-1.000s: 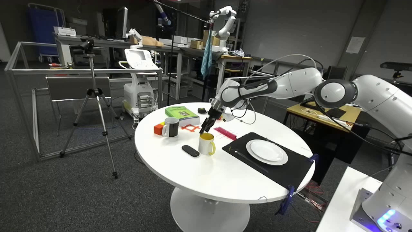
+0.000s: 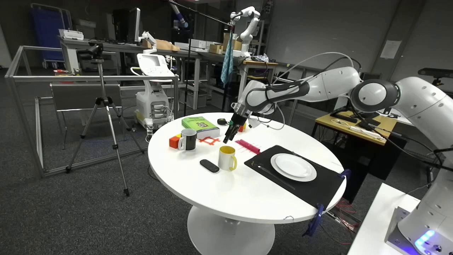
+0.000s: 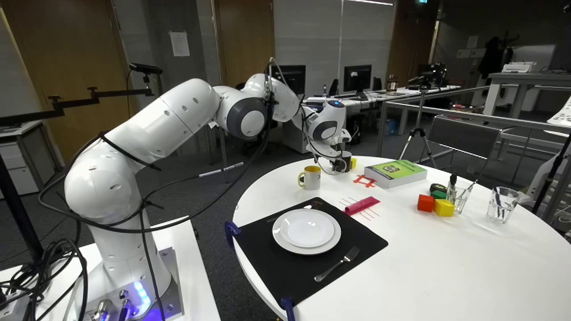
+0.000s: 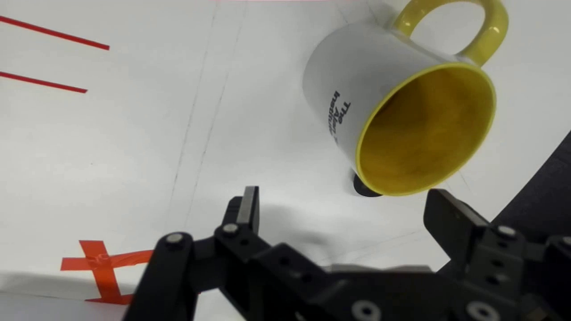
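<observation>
A white mug with a yellow inside and handle [image 4: 342, 75] stands upright on the round white table [image 2: 191, 187]. In the wrist view its rim lies just beyond my gripper, whose fingers are spread wide with nothing between them. From the first exterior side, my gripper [image 2: 229, 136] hangs above the table, slightly higher than the mug [image 2: 223, 161] and apart from it. The second exterior view shows the mug [image 3: 312, 179] too, and my fingers there are to the right of it.
Near the mug lie a black remote-like object [image 2: 209, 165], a dark mug [image 2: 189, 140] and a pink roll [image 2: 249, 146]. A green book [image 3: 396, 170], colored blocks [image 3: 443, 207] and glasses [image 3: 503, 204] stand elsewhere. Plates [image 3: 306, 230] rest on a black mat [image 3: 353, 262]. The near-right tabletop in the second exterior view is clear.
My gripper has risen and drawn back from just above the mug's rim, a little to the right in the first exterior view. The mug has stayed put.
</observation>
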